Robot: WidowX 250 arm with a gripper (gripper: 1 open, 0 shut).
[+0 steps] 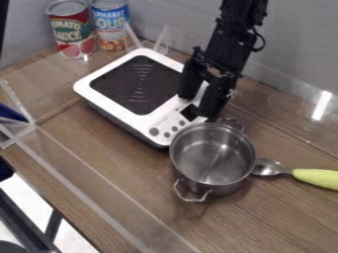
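My black gripper (204, 91) hangs open over the right end of a white electric hot plate (129, 94), near its control panel, with its lower finger close to the panel. Nothing is between the fingers. A steel pot (211, 158) with two handles stands on the wooden counter just in front of the hot plate, below my gripper.
A spoon with a yellow-green handle (317, 177) lies right of the pot. A tomato sauce can (71, 30) and an alphabet soup can (109, 24) stand at the back left. The front of the counter (145, 208) is clear.
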